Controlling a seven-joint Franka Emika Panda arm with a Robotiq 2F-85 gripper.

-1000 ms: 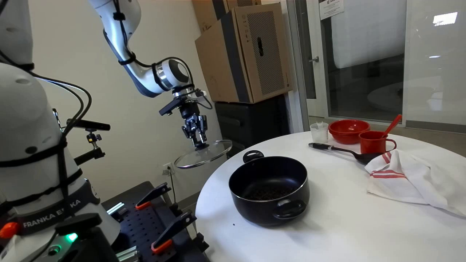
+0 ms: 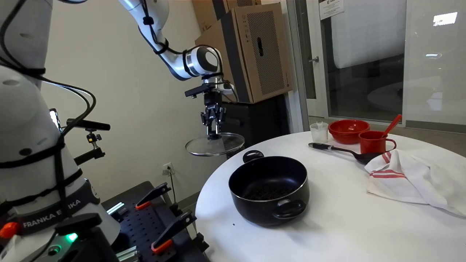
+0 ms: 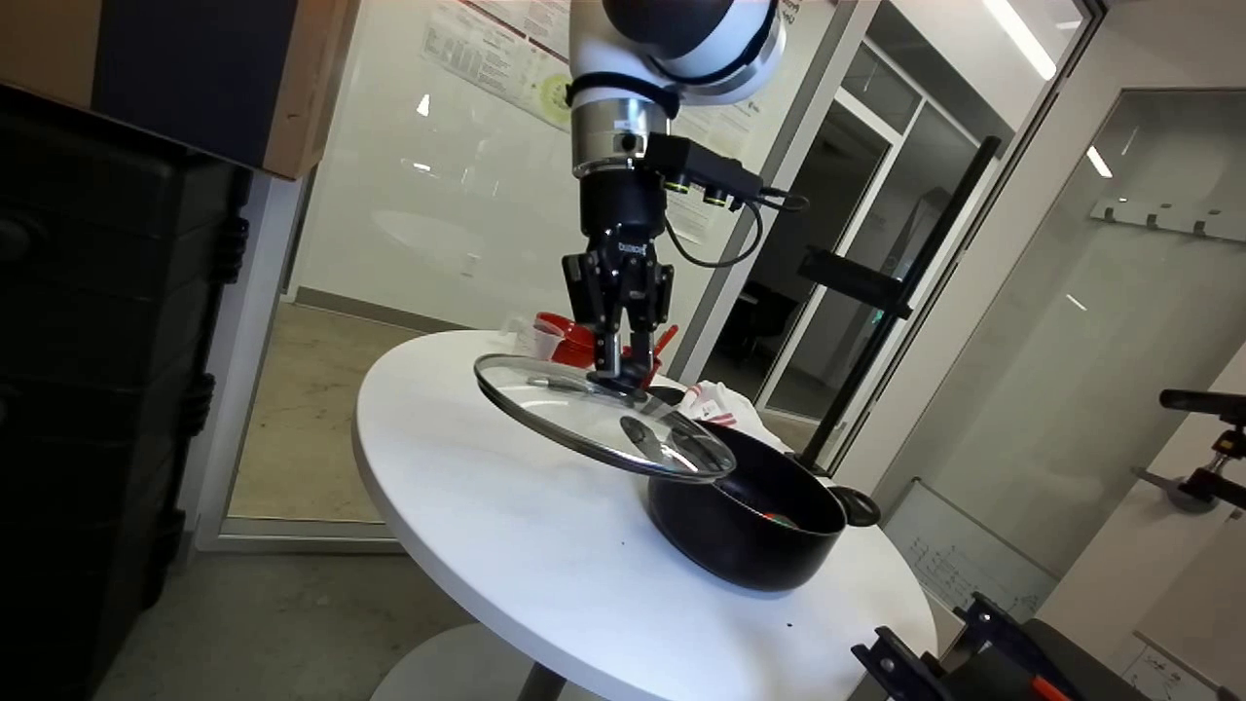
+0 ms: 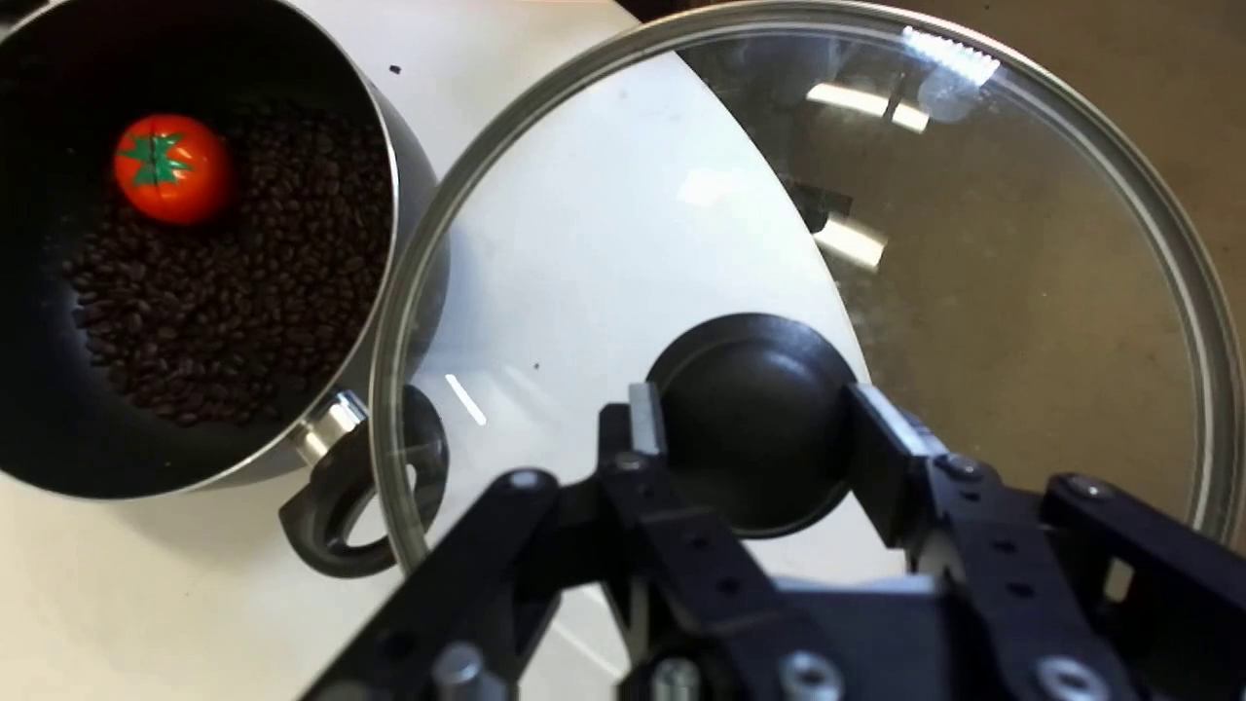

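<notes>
My gripper (image 2: 213,131) is shut on the black knob (image 4: 748,426) of a round glass lid (image 2: 201,146), which hangs in the air beside the table. In the wrist view the lid (image 4: 993,292) covers part of the table edge and the floor, and its metal rim overlaps one handle of the pot. The black pot (image 2: 271,214) stands uncovered on the white table. Dark beans (image 4: 234,292) and a red tomato with a green top (image 4: 181,193) lie inside it. Seen in exterior view 2, the lid (image 3: 561,409) tilts, in front of and above the pot (image 3: 748,537).
Farther back on the white table (image 2: 340,218) are red bowls (image 2: 349,131), a clear cup (image 2: 319,132), a red mug (image 2: 372,142), a black ladle (image 2: 345,150) and a striped towel (image 2: 406,179). Stacked boxes (image 2: 249,56) rise behind the arm. The table's front is clear.
The arm has moved right and slightly up, carrying the lid toward the table and pot. The gripper now points more nearly straight down and the lid hangs flatter. The pot has stayed put.
</notes>
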